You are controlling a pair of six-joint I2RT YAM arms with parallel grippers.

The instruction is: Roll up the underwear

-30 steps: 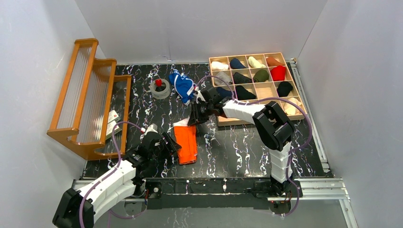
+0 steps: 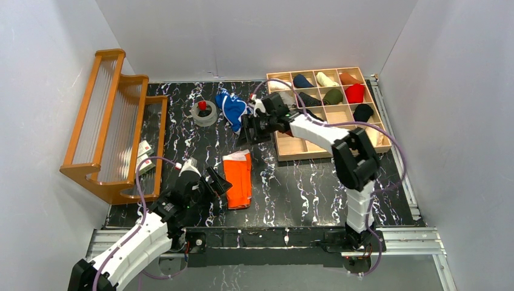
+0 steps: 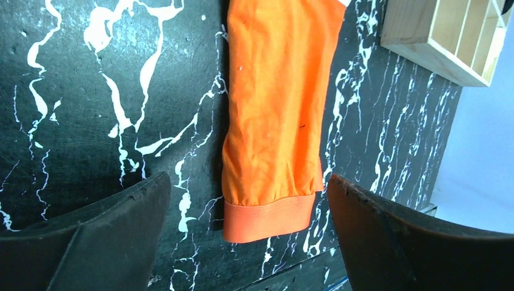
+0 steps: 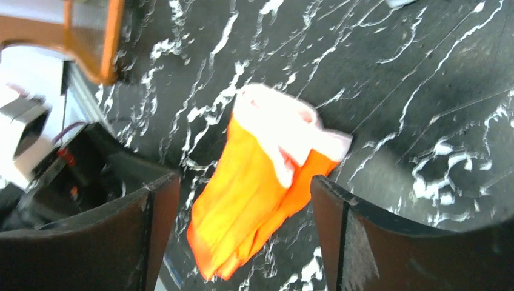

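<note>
The orange underwear (image 2: 239,182) lies as a long folded strip on the black marbled table, in front of both arms. Its orange waistband or hem (image 3: 270,218) faces the near edge; the far end (image 4: 273,115) shows pale lining, somewhat crumpled. My left gripper is open, its fingers (image 3: 109,236) apart on either side above the near end without touching it. Beyond the far end and above it hangs my right gripper, fingers parted, with no cloth between its fingers.
A wooden divided box (image 2: 294,155) with several rolled cloths stands at the back right. Blue-and-white cloth (image 2: 232,110) and a tape roll (image 2: 204,114) lie at the back. A wooden rack (image 2: 115,121) stands left. The table right of the underwear is clear.
My right gripper has drawn back, up and away from the underwear's pale end, which now shows more fully. The left gripper has barely moved and its fingers look wider apart.
</note>
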